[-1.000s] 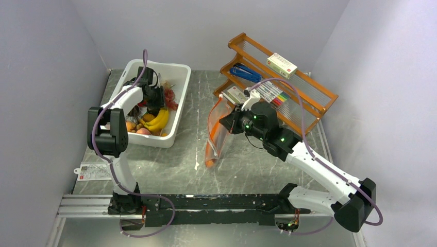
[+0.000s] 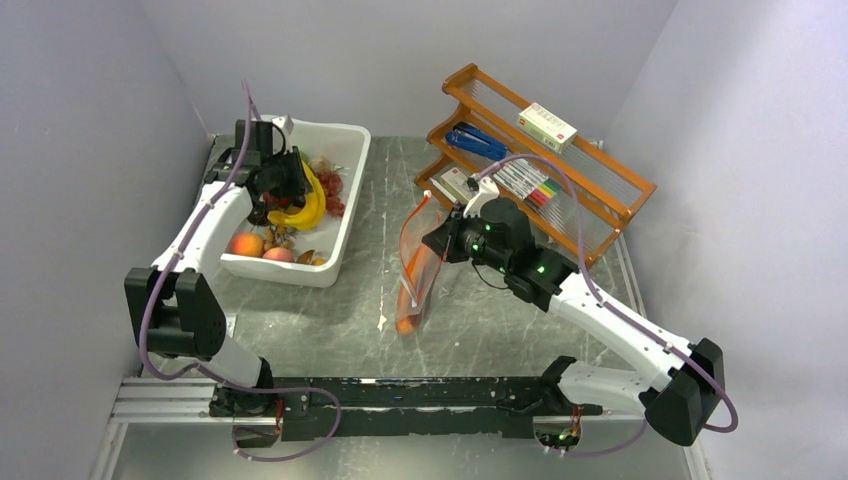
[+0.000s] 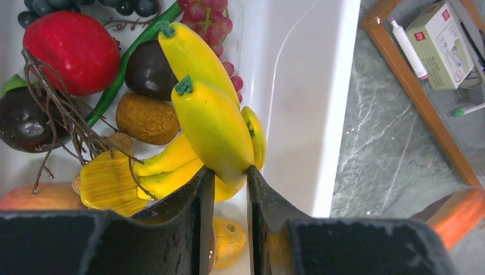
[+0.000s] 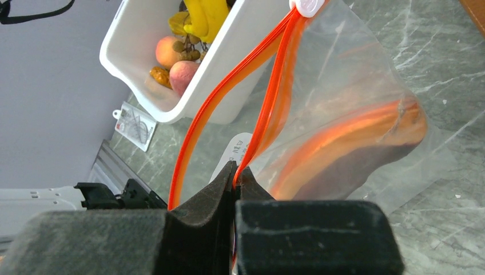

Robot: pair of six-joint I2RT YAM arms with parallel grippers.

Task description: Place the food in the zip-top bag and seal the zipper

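Note:
In the top view my left gripper [image 2: 299, 196] is over the white bin, shut on the yellow bananas [image 3: 214, 129]. Dark green tips cap the bananas, and the left fingers [image 3: 197, 197] meet at their lower end. The clear zip top bag [image 4: 366, 74] stands on the table with an orange zipper strip, its mouth partly spread. My right gripper is shut on the edge of that strip, near the bag's opening. A long orange-and-brown food piece [image 4: 354, 137] lies inside the bag. A white slider [image 4: 309, 6] sits at the far end of the zipper.
The white bin [image 2: 345, 225] also holds a red fruit [image 3: 71, 51], grapes [image 3: 209, 20], an eggplant [image 3: 26, 117] and peaches [image 4: 184, 76]. A wooden rack [image 2: 610, 215] with boxes and markers stands behind the bag. Grey table shows free between bin and bag.
My left arm has swung left and toward the back over the bin, and the bananas have shifted up toward the back with it. The right arm and the bag have hardly moved.

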